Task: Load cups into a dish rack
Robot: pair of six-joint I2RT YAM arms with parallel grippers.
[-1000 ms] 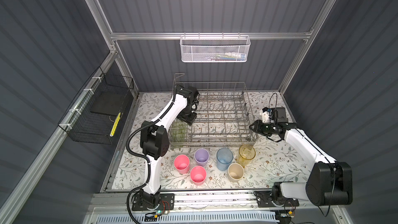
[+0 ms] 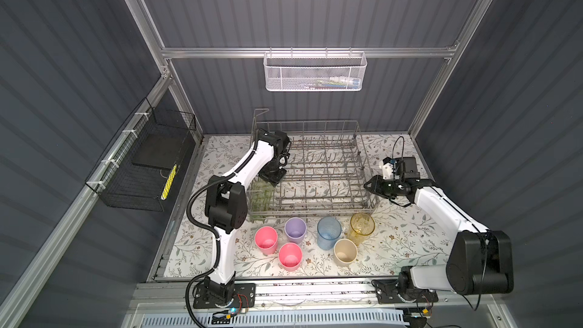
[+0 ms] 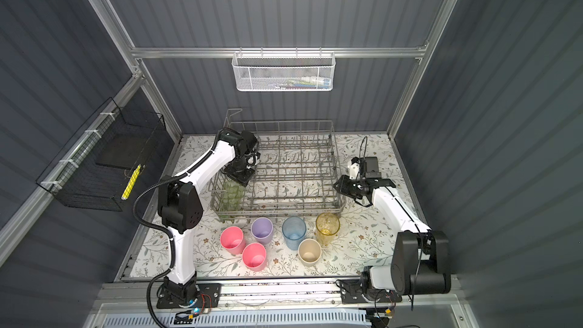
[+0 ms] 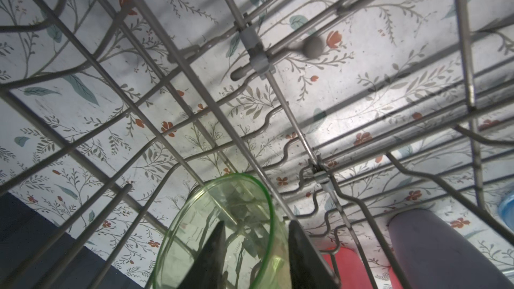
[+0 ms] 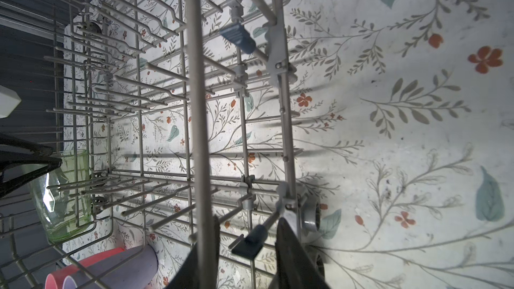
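Note:
A wire dish rack [image 2: 322, 212] fills the middle of the table. A clear green cup [image 5: 75, 192] is in its left front corner. My left gripper is at that cup's rim [image 4: 267, 203], fingers apart; whether they press on the cup is unclear. My right gripper is at the rack's right side, a wire rail running up from between or beside its fingers. In front of the rack stand two pink cups [image 2: 266, 240], a purple cup [image 2: 295, 227], a blue cup [image 2: 328, 234], an amber cup [image 2: 362, 226] and a beige cup [image 2: 345, 252].
A white mesh basket [image 2: 314, 73] hangs on the back wall, a black wire basket [image 2: 151, 158] on the left wall. The table is clear to the right of the rack and at the left edge.
My left gripper has moved slightly down and toward the front. The right arm's elbow has risen a little. The rack and amber cup appear slightly shifted toward the front.

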